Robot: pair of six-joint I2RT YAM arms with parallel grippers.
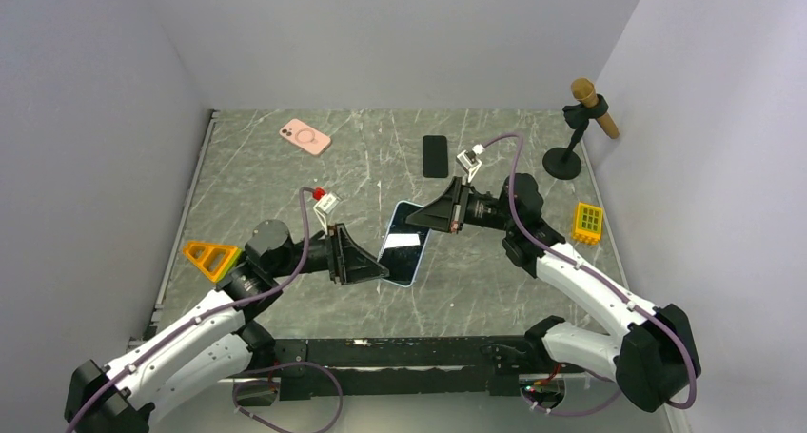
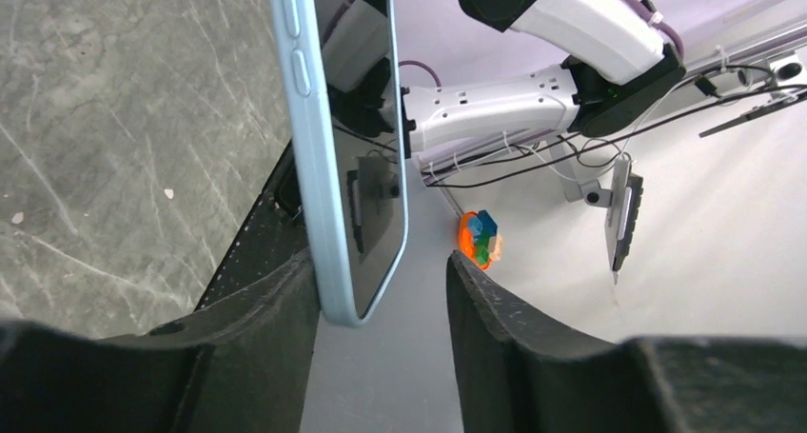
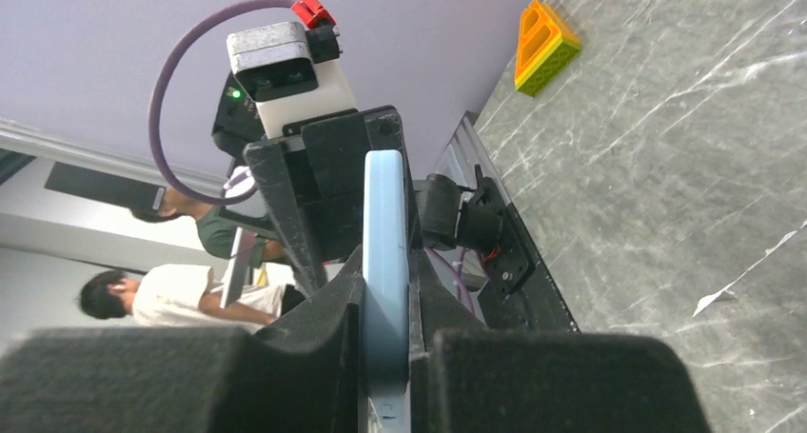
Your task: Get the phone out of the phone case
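The phone in its light blue case (image 1: 402, 257) is held above the table between both arms. My right gripper (image 1: 417, 218) is shut on it; in the right wrist view its blue edge (image 3: 384, 252) stands upright between the fingers. My left gripper (image 1: 377, 268) is at the lower left of the phone, part open; in the left wrist view the case's corner and buttoned side (image 2: 324, 214) are just above and by the left fingertip, with a gap between the fingers.
A pink phone (image 1: 305, 136) and a black phone (image 1: 435, 155) lie at the back. A yellow-orange object (image 1: 206, 255) is at left, a yellow block (image 1: 587, 222) and a microphone stand (image 1: 561, 163) at right. The front middle table is clear.
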